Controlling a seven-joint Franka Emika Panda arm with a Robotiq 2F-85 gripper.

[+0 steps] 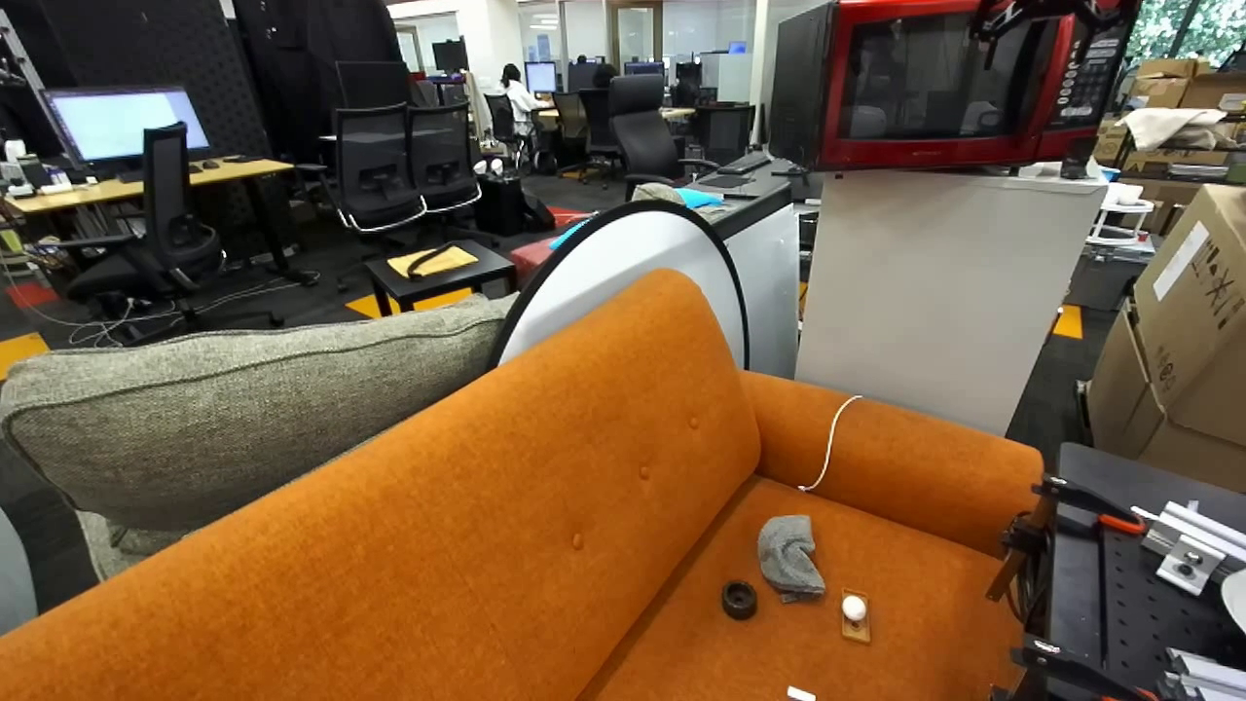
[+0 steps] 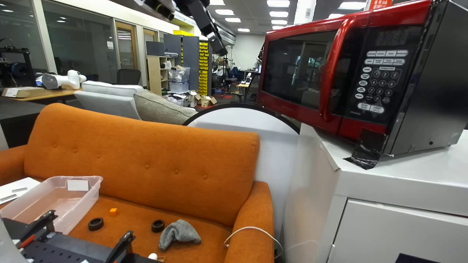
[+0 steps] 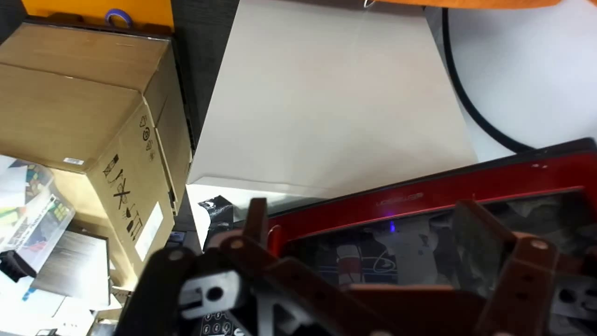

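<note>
A red microwave with a dark window stands, door shut, on a white cabinet. Its red curved handle sits between the window and the button panel. My gripper hangs in front of the upper part of the door, its fingers spread. In the wrist view the gripper shows its two fingers wide apart, with the microwave front behind them and nothing held. The handle is mostly hidden there behind the left finger. I cannot tell whether a finger touches it.
An orange sofa holds a grey cloth, a black ring and a clear bin. Cardboard boxes stand beside the cabinet. Clamps sit along the black table.
</note>
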